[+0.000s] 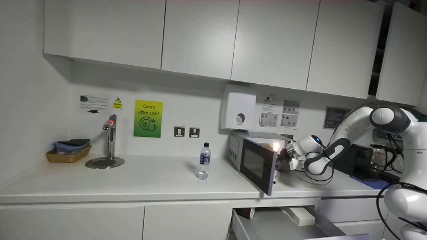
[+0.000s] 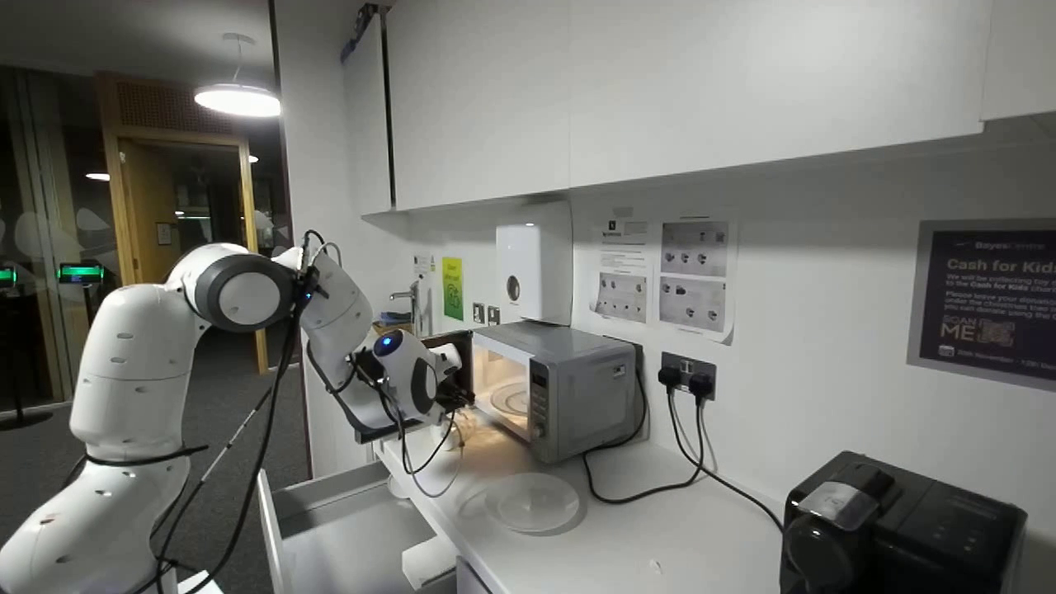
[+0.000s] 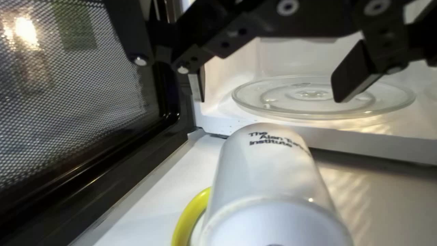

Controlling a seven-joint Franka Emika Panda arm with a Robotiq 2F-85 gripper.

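A white mug (image 3: pixel 266 168) with dark lettering and a yellow handle (image 3: pixel 192 217) is on the counter in front of the microwave. It appears to lie on its side, one round end towards the wrist camera. My gripper is open above and beyond the mug, with nothing held; its black fingers (image 3: pixel 355 73) stand wide apart before the lit microwave cavity. Inside the microwave (image 2: pixel 584 396) a glass turntable (image 3: pixel 319 108) shows. The microwave door (image 1: pixel 256 164) hangs wide open, left of my gripper in the wrist view.
A clear round plate (image 2: pixel 532 502) lies on the counter beside the microwave. Below, an open drawer (image 1: pixel 276 228) holds a dark cup (image 1: pixel 245 212) and a white box (image 1: pixel 301 216). A water bottle (image 1: pixel 204 162) stands left of the door; the counter further left holds a tap and a basket.
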